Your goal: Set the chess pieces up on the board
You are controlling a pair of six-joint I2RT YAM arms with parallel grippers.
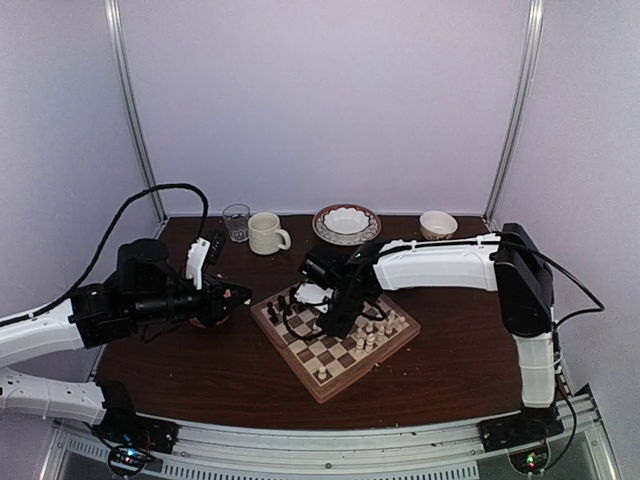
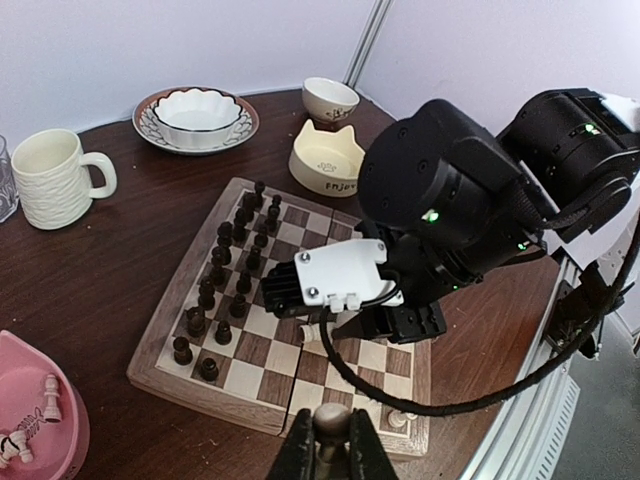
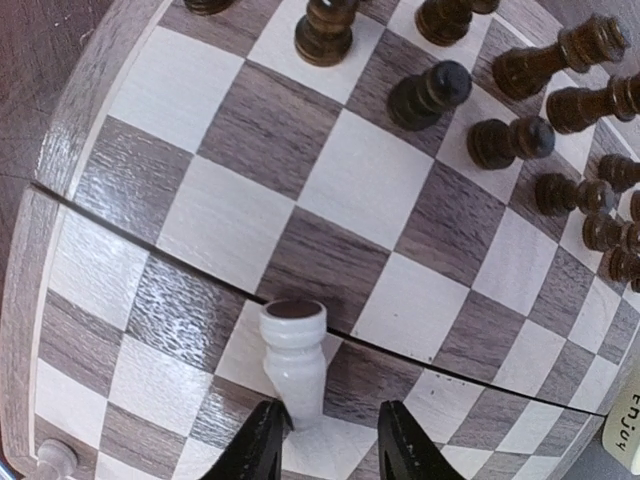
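Note:
The chessboard (image 1: 340,370) carries rows of dark pieces (image 2: 224,335) along one side and white pieces (image 1: 365,340) toward the other. My right gripper is open low over the board; a white piece (image 3: 300,350) lies by its left finger, near the board's seam. My left gripper hangs left of the board, shut on a white piece (image 2: 332,425) with a rounded head. In the top view the right arm hides part of the board.
A pink bowl (image 2: 70,420) with white pieces sits left of the board. Behind are a mug (image 1: 265,235), glass (image 1: 236,220), plate (image 1: 330,225), white bowl (image 1: 438,225) and cream dish (image 2: 320,170).

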